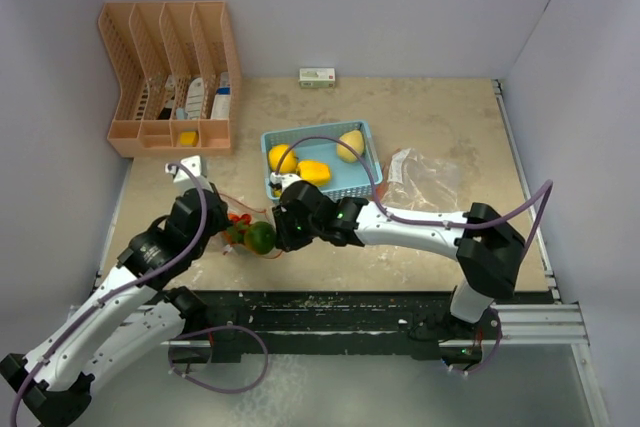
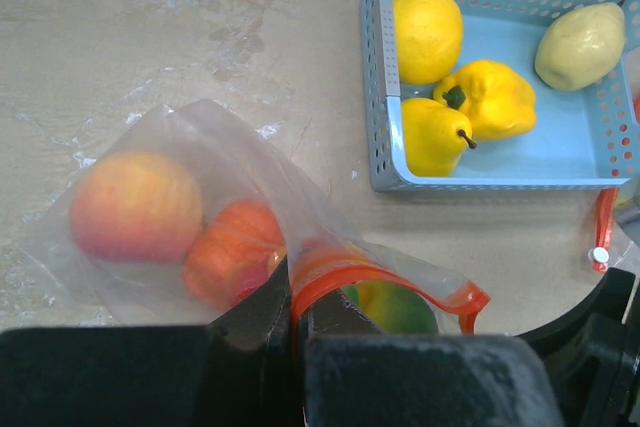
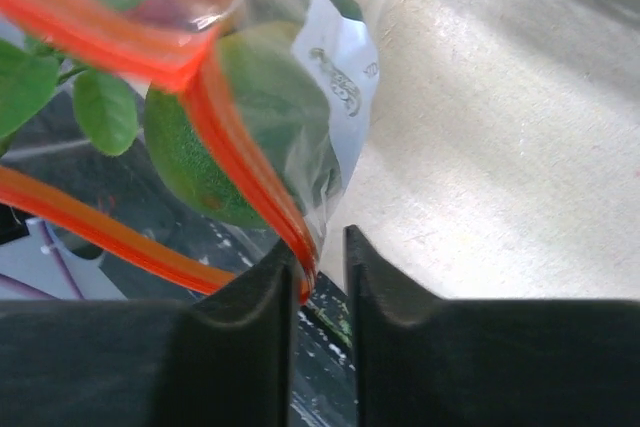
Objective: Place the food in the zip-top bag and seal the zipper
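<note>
The clear zip top bag (image 2: 215,142) lies on the table at the left, its mouth edged by an orange zipper (image 2: 355,277). Through its film show a peach-coloured fruit (image 2: 135,205), red-orange food (image 2: 228,257) and, by the mouth, a green fruit (image 1: 260,237). My left gripper is shut on the bag's rim, with the orange strip running in between its fingers. At the opposite corner of the mouth, my right gripper stands part open. The orange corner (image 3: 303,272) lies against its left finger, with clear space to the right finger.
A blue basket (image 2: 385,67) behind the bag holds yellow produce (image 2: 495,102) and a pale pear (image 2: 580,47). Another clear bag (image 1: 430,182) lies flat at the right. An orange organiser (image 1: 170,77) stands at the back left. Green leaves (image 3: 105,112) show at the bag's mouth.
</note>
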